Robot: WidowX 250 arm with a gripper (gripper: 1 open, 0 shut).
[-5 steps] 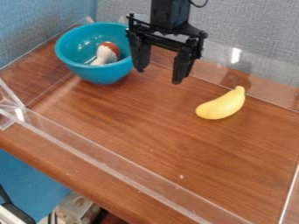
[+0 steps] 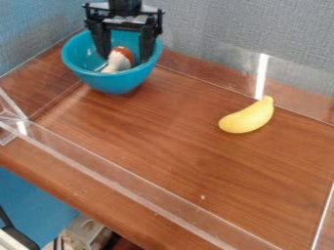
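My black gripper (image 2: 123, 34) hangs at the top left, open, its fingers over and into a blue bowl (image 2: 115, 80). Inside the bowl lies a small white and red-orange object (image 2: 117, 61), just under the gripper; I cannot tell whether the fingers touch it. A yellow banana-like piece (image 2: 247, 117) lies on the wooden table (image 2: 183, 166) to the right.
Clear low plastic walls edge the table along the front and back. Grey padded panels stand behind. The middle and front of the table are clear.
My gripper has moved left from over the middle back of the table to above the blue bowl, and sits higher in view. The bowl and yellow piece stay put.
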